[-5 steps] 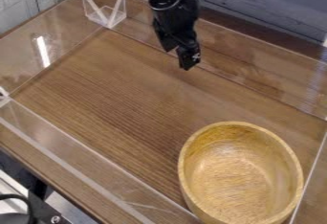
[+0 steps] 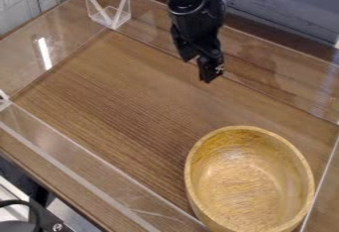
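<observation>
The black robot arm (image 2: 195, 13) reaches down from the top middle to its gripper (image 2: 209, 67), which hangs over the back middle of the wooden surface (image 2: 119, 107). The gripper is small and dark in this view; whether it is open or shut, or holds anything, I cannot tell.
A yellow oval bowl (image 2: 249, 181) sits at the front right. A clear angular plastic piece (image 2: 110, 8) stands at the back left. The middle and left of the wood are otherwise bare. A blue-grey wall (image 2: 279, 43) runs behind, and a dark cable lies at the lower left.
The arm and gripper have moved steadily to the right along the back of the surface. The bowl has not moved.
</observation>
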